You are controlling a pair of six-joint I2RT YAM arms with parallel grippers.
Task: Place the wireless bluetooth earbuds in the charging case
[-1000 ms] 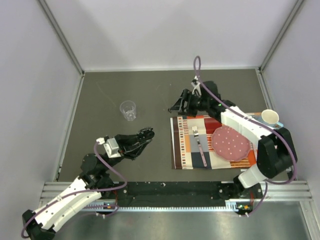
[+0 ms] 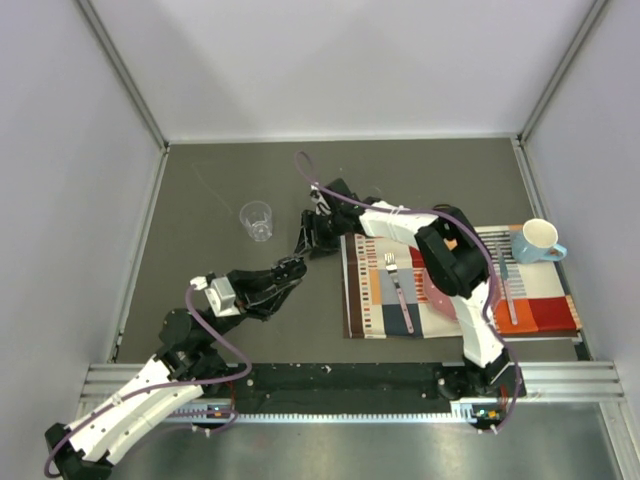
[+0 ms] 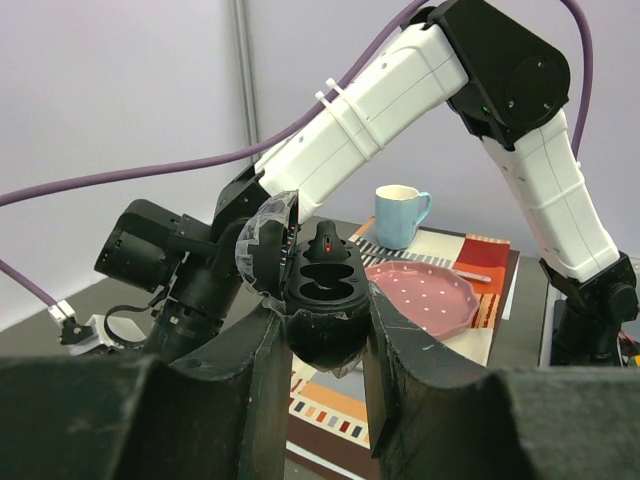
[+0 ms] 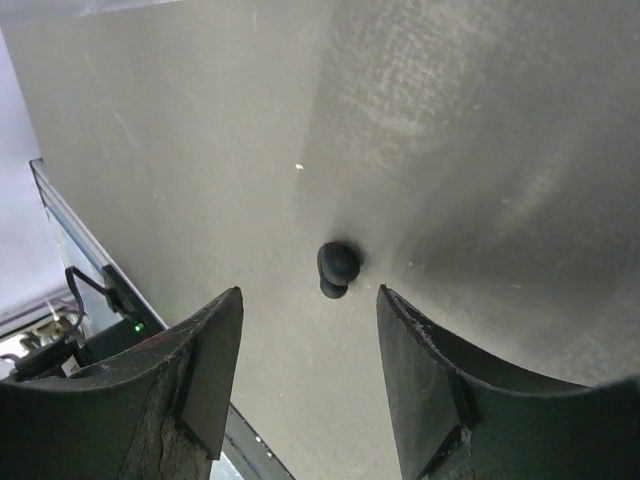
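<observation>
My left gripper is shut on the black charging case, held upright with its lid open; a red light shows inside. In the top view it hangs at the lower left of the bare grey table. My right gripper is part open over the table, its fingertips just short of a small black earbud lying there. In the top view that gripper is just above and right of the left one, hiding the earbud.
A glass stands to the left. A striped mat with a fork, knife and pink plate lies at right, beside a blue mug. The back of the table is clear.
My right gripper has swung left from over the mat's upper edge to the middle of the table. The left gripper with the case has stayed put.
</observation>
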